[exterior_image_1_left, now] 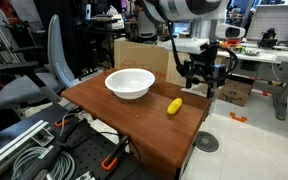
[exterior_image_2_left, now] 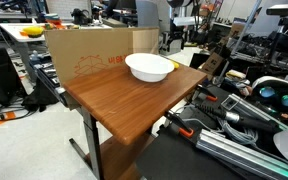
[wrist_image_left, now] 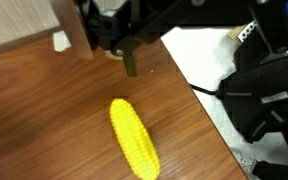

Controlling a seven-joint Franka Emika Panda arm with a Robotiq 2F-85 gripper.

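A yellow, bumpy object like a corn cob (exterior_image_1_left: 174, 105) lies on the brown table (exterior_image_1_left: 144, 125), right of the white bowl (exterior_image_1_left: 131, 83). In the wrist view the yellow cob (wrist_image_left: 134, 140) shows below the fingers, clear of them. My gripper (exterior_image_1_left: 206, 88) hangs above the table's right edge, beyond and to the right of the cob. Its fingertips (wrist_image_left: 130, 64) stand apart in the wrist view, and I see nothing held between them. The bowl (exterior_image_2_left: 150, 67) looks empty from exterior view 1.
Cardboard panels (exterior_image_2_left: 84, 52) stand along the table's far side. Cables and dark equipment (exterior_image_1_left: 59, 155) sit in front of the table. Bare wood surrounds the cob, and open floor (exterior_image_1_left: 244, 145) lies to the right.
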